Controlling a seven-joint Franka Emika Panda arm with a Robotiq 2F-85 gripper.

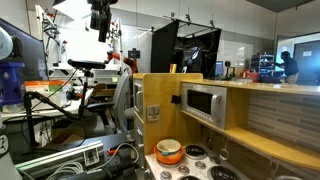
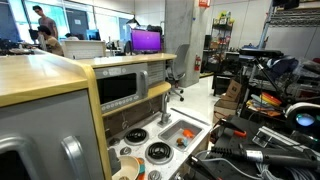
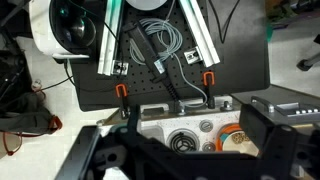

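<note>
My gripper is high above the work area. In the wrist view its dark fingers stand wide apart at the lower left and lower right, with nothing between them. From the side, the gripper (image 1: 103, 25) hangs at the upper left, far from the counter. An orange pot (image 1: 168, 157) sits on the stove top, with a pale bowl (image 1: 168, 146) in its top. Small orange items lie in the sink (image 2: 178, 133); what they are is too small to tell.
A toy microwave (image 1: 204, 102) is set in the wooden shelf unit (image 1: 250, 115) behind the burners (image 1: 195, 151). Cables (image 3: 170, 42) and orange clamps (image 3: 208, 80) lie on the black table (image 3: 95, 98). A person (image 2: 48, 38) sits in the background. Open air surrounds my gripper.
</note>
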